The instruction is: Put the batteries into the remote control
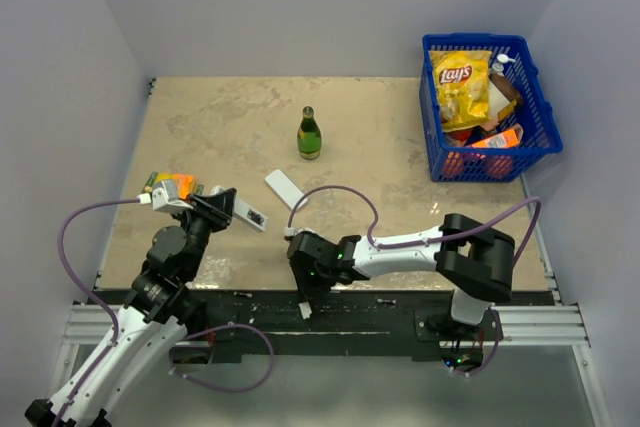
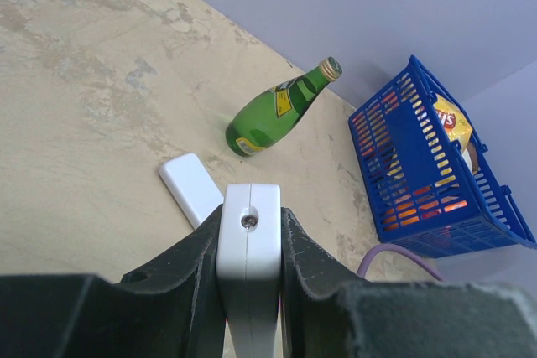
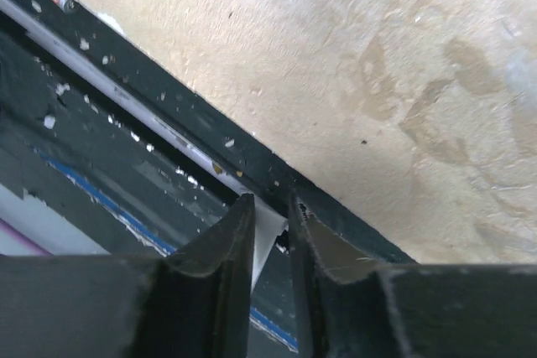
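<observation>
My left gripper (image 1: 222,203) is shut on the white remote control (image 2: 250,249), which is held raised over the table's left side. The white battery cover (image 1: 283,189) lies on the table (image 2: 101,165) behind it. Battery-like cylinders (image 1: 152,182) and an orange pack (image 1: 180,181) lie at the left, partly behind the left arm. My right gripper (image 1: 308,295) points down at the dark front edge; a small white piece (image 3: 265,236) is at its fingertips, and I cannot tell if it is gripped.
A green bottle (image 1: 309,142) stands at the middle back. A blue basket (image 1: 436,157) with snacks fills the back right. Purple cables loop over the right arm. The centre of the table is mostly clear.
</observation>
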